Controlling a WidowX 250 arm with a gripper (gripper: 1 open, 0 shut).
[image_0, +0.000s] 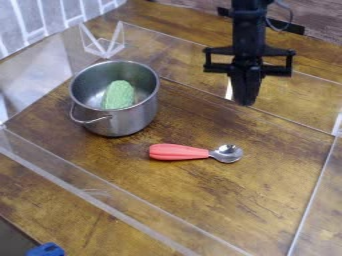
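Observation:
My black gripper (246, 88) hangs at the upper right over the wooden surface, shut, with nothing visible between its fingers. A metal pot (128, 118) with a side handle stands upright at the left, holding a green oval object (118, 96). A spoon with a red handle (179, 151) and a metal bowl end lies in front, to the pot's right.
Transparent walls border the wooden work surface (227, 205). A small blue object (46, 250) sits at the lower left outside it. The right and front of the surface are otherwise clear.

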